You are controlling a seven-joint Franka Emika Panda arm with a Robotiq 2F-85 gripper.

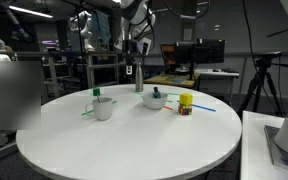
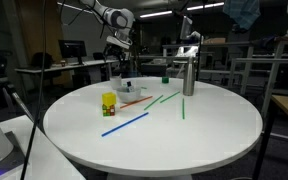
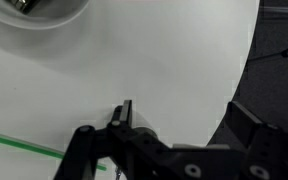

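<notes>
In the wrist view my gripper stands open, its dark fingers wide apart with white tabletop showing between them. Beside the left finger a rounded, pale object, partly hidden, is hard to make out. A white bowl (image 3: 42,38) with a dark item inside lies at the upper left, and a green marker (image 3: 22,144) at the lower left. A silver bottle (image 2: 190,79) stands upright on the table. The white bowl (image 1: 154,102) is right of a white mug (image 1: 103,109) holding a pen. A yellow block (image 1: 186,99) with coloured parts rests nearer the right side.
Blue (image 2: 125,124), orange-red (image 2: 137,101) and green markers (image 2: 183,110) lie scattered on the round white table (image 1: 129,146). Its front half is clear in the first exterior view. Robot arms, desks and monitors stand in the background beyond the table.
</notes>
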